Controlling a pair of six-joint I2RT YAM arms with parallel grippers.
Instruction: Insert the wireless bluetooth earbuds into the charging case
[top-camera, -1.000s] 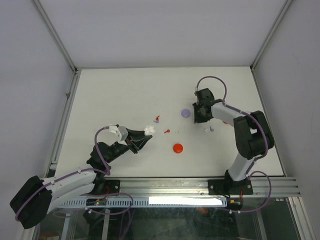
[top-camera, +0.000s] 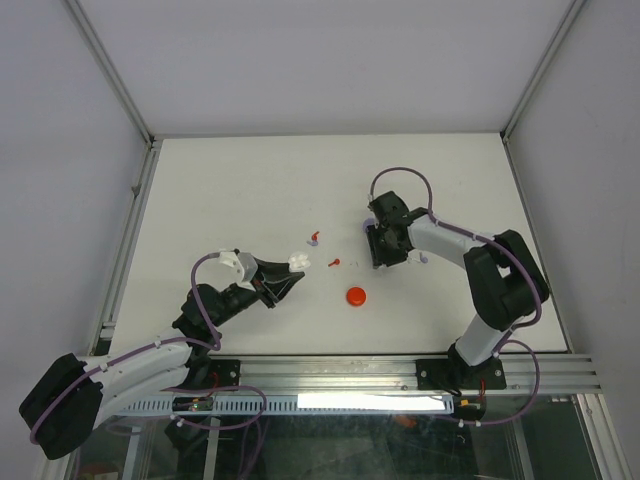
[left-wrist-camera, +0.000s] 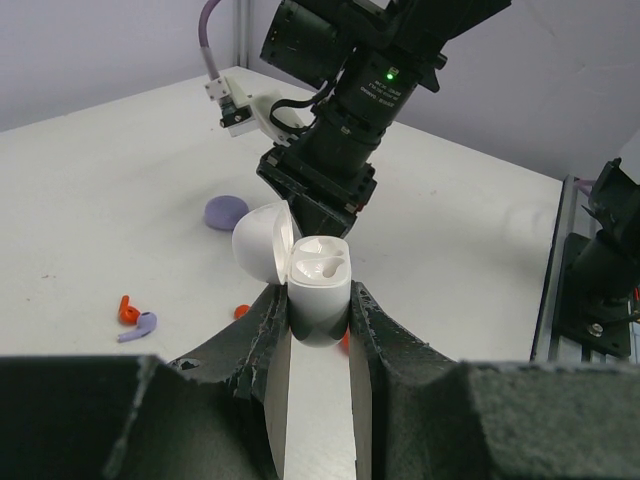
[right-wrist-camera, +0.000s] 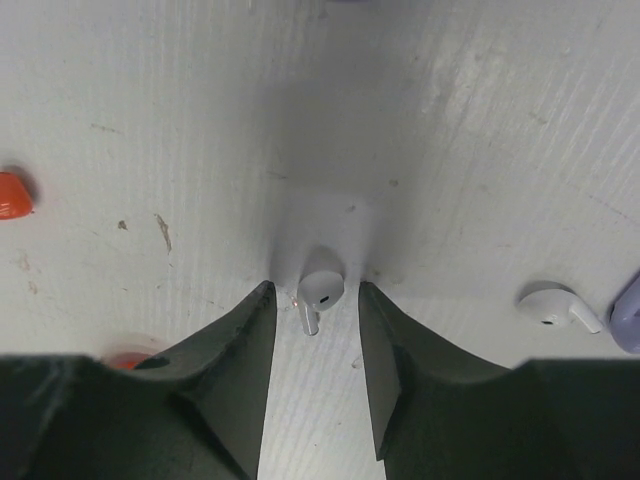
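In the left wrist view my left gripper holds the white charging case (left-wrist-camera: 318, 283), lid upright, between its fingers. The top view shows it at the left-front of the board (top-camera: 200, 190). My right gripper is low over the board, open, with a small white earbud (right-wrist-camera: 321, 289) lying between its fingertips. Another white earbud (right-wrist-camera: 556, 309) lies to the right in the right wrist view.
An orange disc (top-camera: 356, 297) lies front centre. Small orange pieces (top-camera: 334, 262) and purple pieces (top-camera: 314, 241) lie in the middle. A purple disc (left-wrist-camera: 226, 212) is partly hidden by the right arm in the top view. The back left is clear.
My right gripper has moved left and toward the front from the back right, down over the small white earbud. The left arm has barely moved.
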